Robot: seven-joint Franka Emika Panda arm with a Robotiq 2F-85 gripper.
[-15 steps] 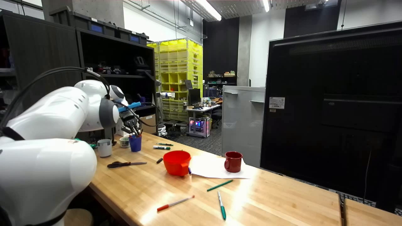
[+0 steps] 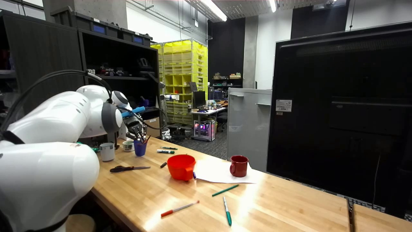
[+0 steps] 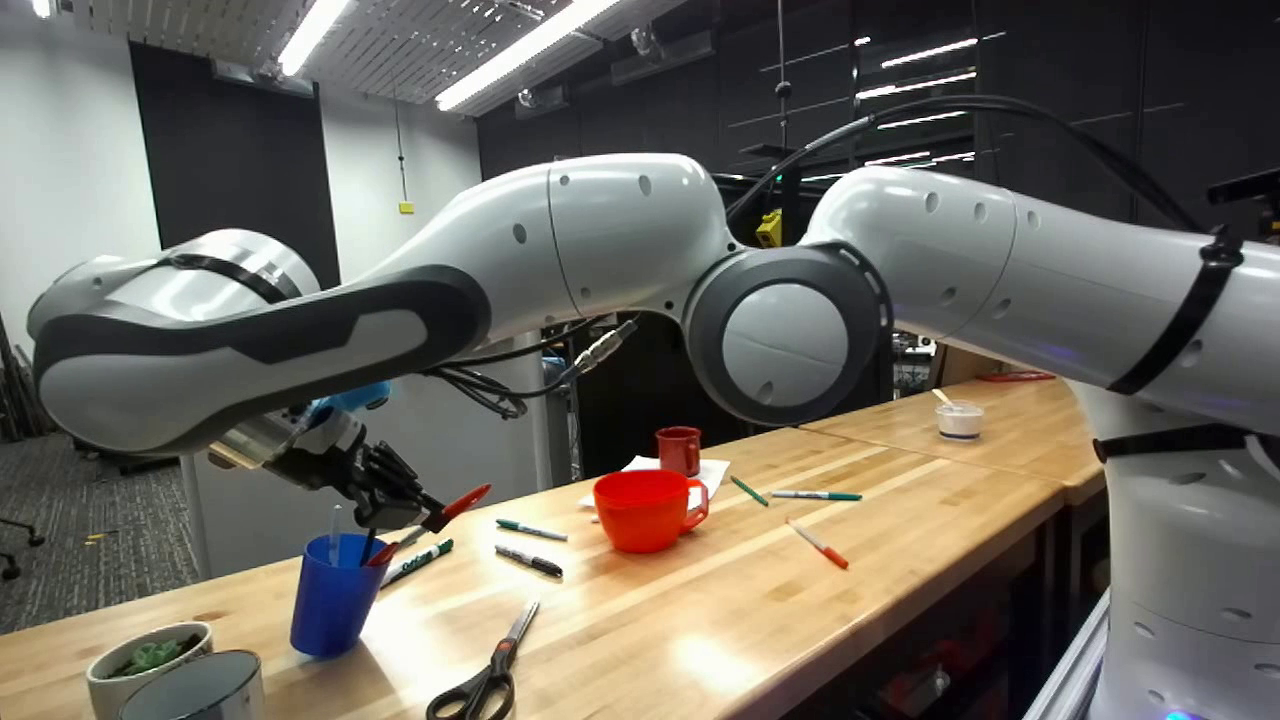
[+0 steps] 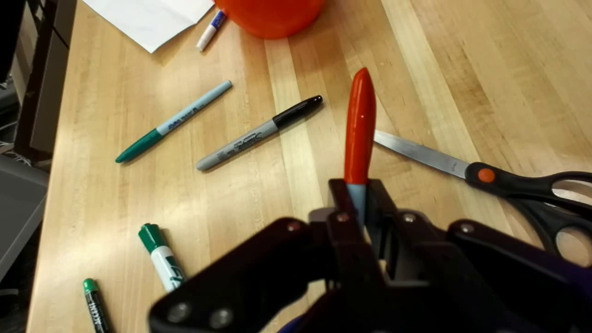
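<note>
My gripper is shut on a red-capped marker (image 4: 360, 127), whose red end sticks out past the fingertips in the wrist view. In exterior view 2 that same red end (image 3: 465, 499) points up and right from the gripper (image 3: 432, 518). Just below the gripper stands a blue cup (image 3: 335, 598), leaning slightly, with pens in it. A red-and-grey shaft runs from the gripper down to the cup's rim; whether it is all one marker, I cannot tell. Exterior view 1 shows the gripper (image 2: 141, 137) directly over the blue cup (image 2: 140, 149).
Scissors (image 3: 489, 678), a black marker (image 4: 261, 133), a teal marker (image 4: 173, 122) and a green-capped marker (image 4: 166, 265) lie near the cup. An orange-red cup (image 3: 644, 510) and a dark red mug (image 3: 679, 450) stand farther along. A plant pot (image 3: 150, 660) and grey mug (image 3: 198, 696) are close by.
My gripper has dropped slightly and shifted a little to the right in exterior view 1. The blue cup has shifted slightly right and tilted. Other table objects are unmoved.
</note>
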